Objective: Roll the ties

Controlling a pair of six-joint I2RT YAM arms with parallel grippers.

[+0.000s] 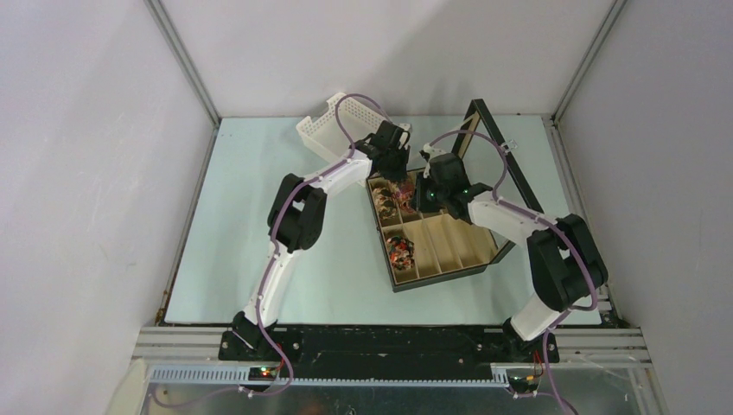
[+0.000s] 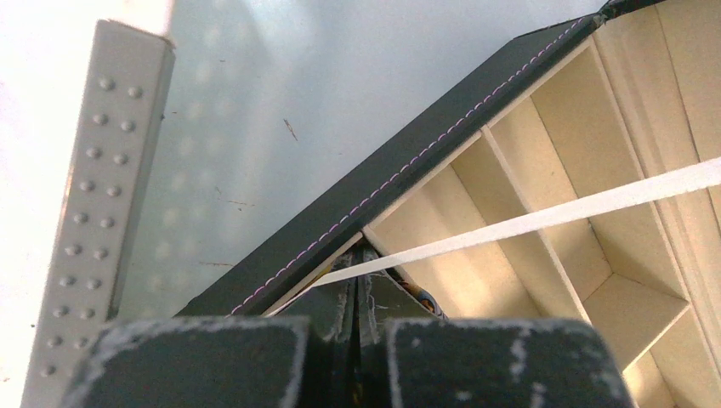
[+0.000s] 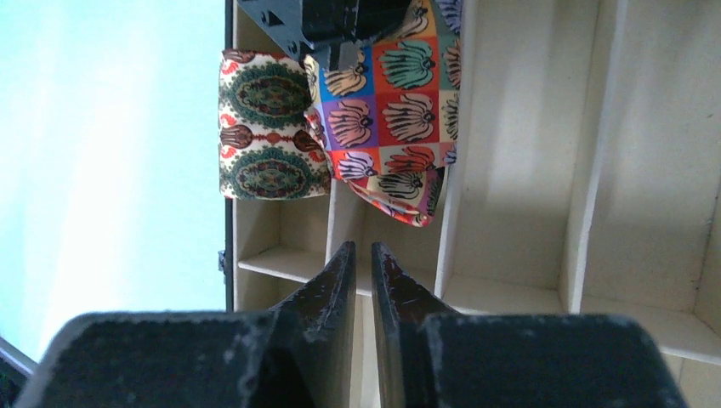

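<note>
A rolled tie with coloured squares (image 3: pixel 408 102) sits in a far compartment of the tie box (image 1: pixel 458 270), a loose fold (image 3: pixel 408 191) hanging from its near end. Beside it lies a green-and-red medallion tie roll (image 3: pixel 268 127). Another dark, orange-flecked roll (image 1: pixel 400 252) rests in a front compartment. My left gripper is shut and dips into the far end of the box; in the right wrist view its dark fingers (image 3: pixel 344 55) are against the squared roll. My right gripper is shut above the dividers, apart from that roll, nothing between its fingers.
The box's open lid frame (image 1: pixel 510 164) stands up on the right. A pale strap (image 2: pixel 527 223) crosses close over the left gripper. Behind the left arm is a white basket (image 1: pixel 324 134). Several box compartments are empty, and the table's left side is clear.
</note>
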